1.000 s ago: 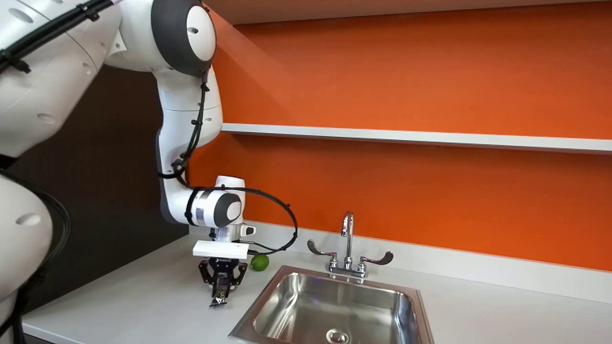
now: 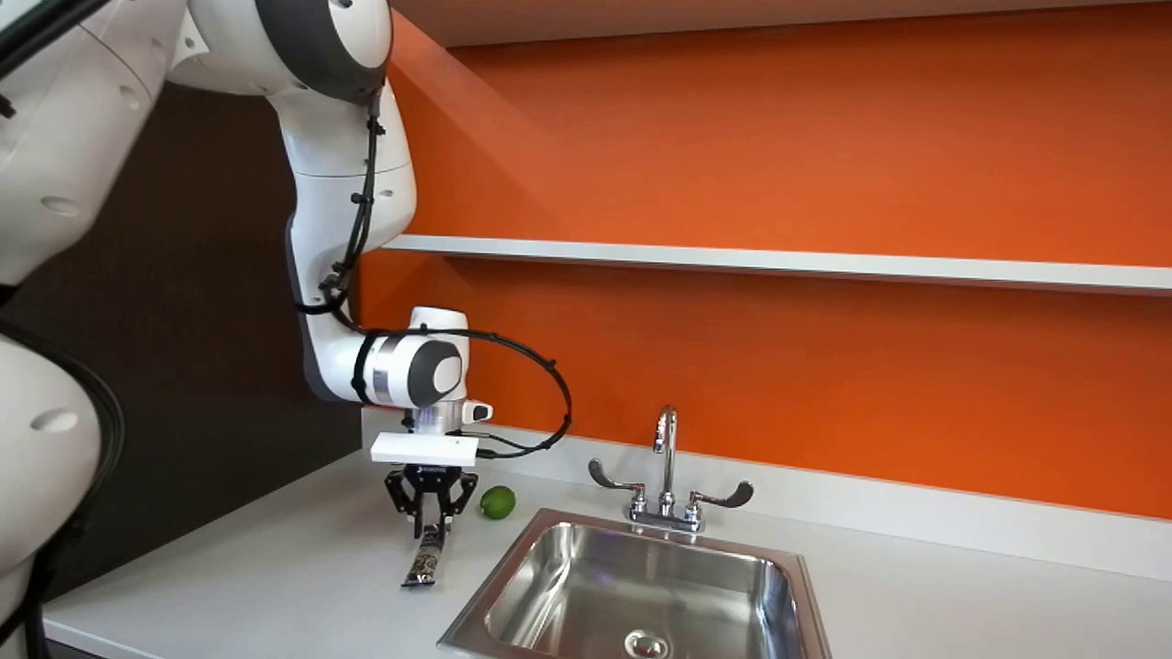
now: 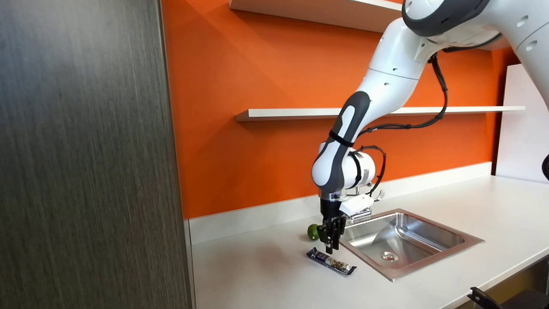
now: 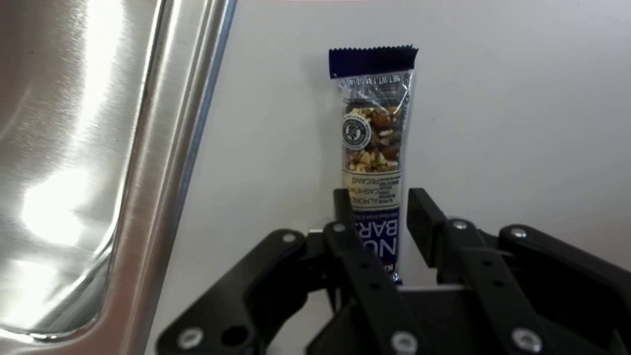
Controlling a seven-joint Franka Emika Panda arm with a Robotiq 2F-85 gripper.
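A snack bar in a clear and dark-blue wrapper (image 4: 375,136) lies on the counter. In exterior view 1 the bar (image 2: 423,562) shows just below my gripper (image 2: 431,527); in exterior view 2 the bar (image 3: 334,263) rests flat under the fingertips. My gripper points down over the bar's near part, its fingers apart and a gap visible between them. The wrapper shows beyond and below that gap, with a strip of counter beside the right finger (image 4: 423,207). The left finger (image 4: 343,207) covers part of the bar's edge.
A green lime (image 2: 497,502) sits behind the gripper, near the backsplash. To the right is a steel sink (image 2: 516,560) with a faucet (image 2: 667,461). A white shelf (image 2: 769,259) runs along the orange wall. The counter (image 3: 242,278) left of the bar is clear.
My arm and gripper have risen a little, and the fingers have stayed the same width apart. The bar's near end has stayed in place, while more of its length shows. The lime has not moved.
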